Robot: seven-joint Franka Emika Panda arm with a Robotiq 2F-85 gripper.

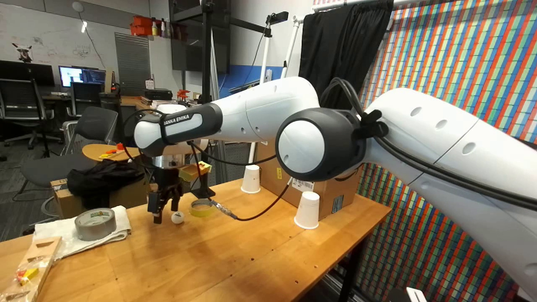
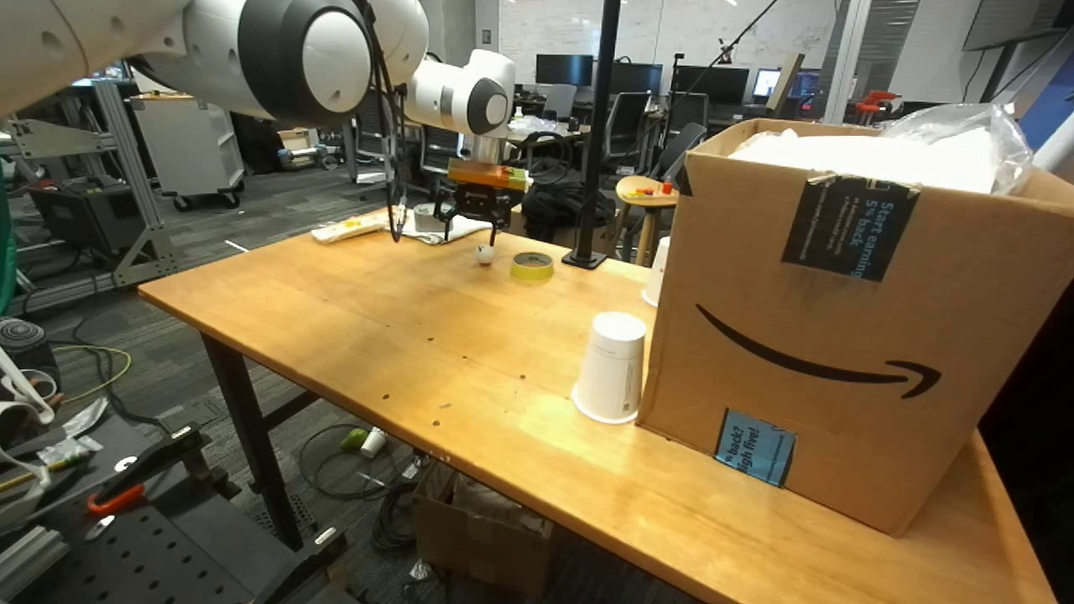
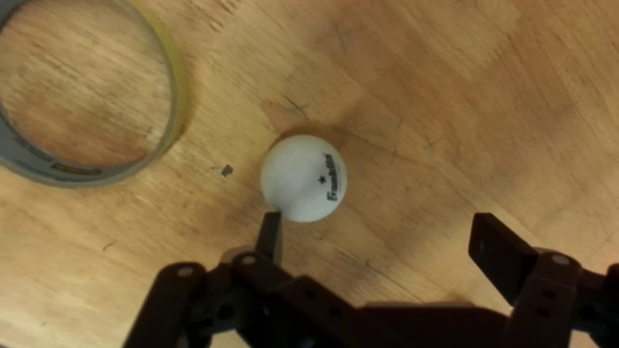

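Note:
A small white ball (image 3: 304, 179) with "Franklin" printed on it rests on the wooden table. My gripper is open over the tabletop, and only bare wood shows between its fingers. In the wrist view, the left finger's tip overlaps the ball's lower edge; whether they touch, I cannot tell. The ball lies outside the gap, up and to the left of its middle. From the side, the gripper (image 1: 166, 211) hangs low right by the ball (image 1: 177, 217). Beyond the ball sits a yellow-edged roll of tape (image 1: 201, 210), apart from it.
One upside-down white cup (image 1: 307, 211) stands before the cardboard box (image 2: 856, 332), another (image 1: 250, 179) beside it. A grey tape roll (image 1: 95, 225) lies on a white cloth (image 1: 55, 231). A black post (image 2: 594, 161) rises behind the yellow tape. The table's middle (image 2: 403, 322) is clear.

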